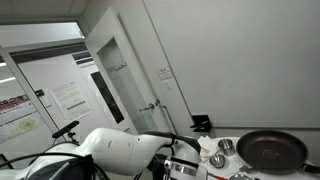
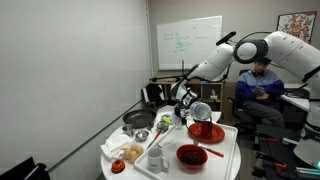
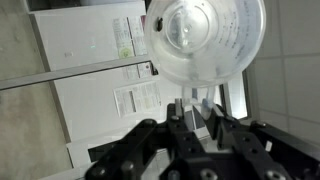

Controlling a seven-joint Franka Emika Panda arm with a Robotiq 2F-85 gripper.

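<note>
A clear, round container fills the top of the wrist view. Its narrow, handle-like part runs down between the fingers of my gripper, which is shut on it. In exterior view 2 the container hangs tilted above a red plate or shallow dish, at the far part of the white table. What the container holds cannot be told. The arm's end reaches the bottom edge of exterior view 1, where the fingertips are hard to make out.
A black pan and a small metal cup stand on the table. Toward the near side are a red bowl, a white mug and brownish round items. A person sits at the right.
</note>
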